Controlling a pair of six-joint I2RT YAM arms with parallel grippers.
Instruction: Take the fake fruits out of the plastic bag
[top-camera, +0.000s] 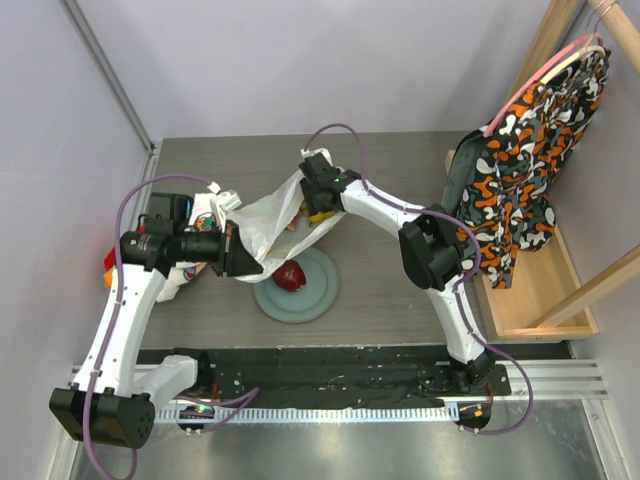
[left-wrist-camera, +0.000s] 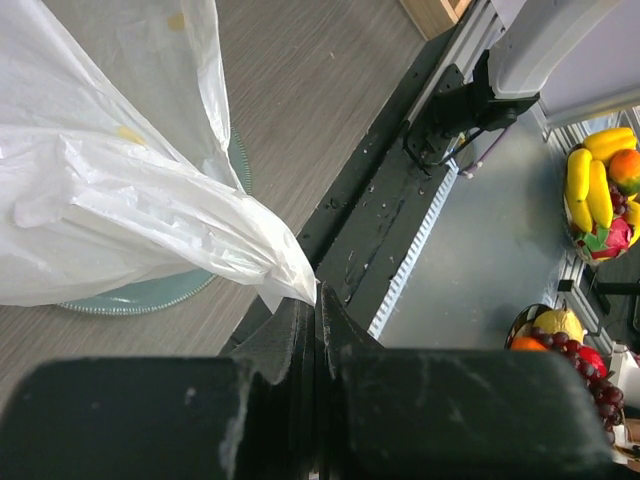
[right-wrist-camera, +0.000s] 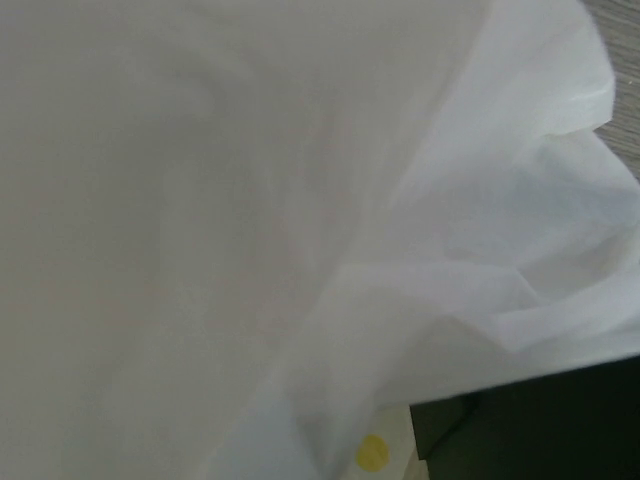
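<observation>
A white plastic bag (top-camera: 265, 222) is stretched slantwise across the table between my arms. Its near corner is pinched in my left gripper, which is shut on the thin material. Inside the mouth of the bag, a yellow fruit (top-camera: 320, 217) shows beneath my right gripper (top-camera: 316, 208), with orange-red fruit beside it, partly covered. Whether the right fingers are open or shut is hidden; the bag fills most of the right wrist view. A dark red fruit (top-camera: 289, 276) rests on the grey-green plate (top-camera: 296, 312), below the bag's edge.
Behind the left arm lie colourful packages (top-camera: 182, 276), partly hidden. A wooden rack (top-camera: 545, 305) with a camouflage garment (top-camera: 520, 170) hangs over the right side. Bare table (top-camera: 390, 300) lies right of the plate and at the back.
</observation>
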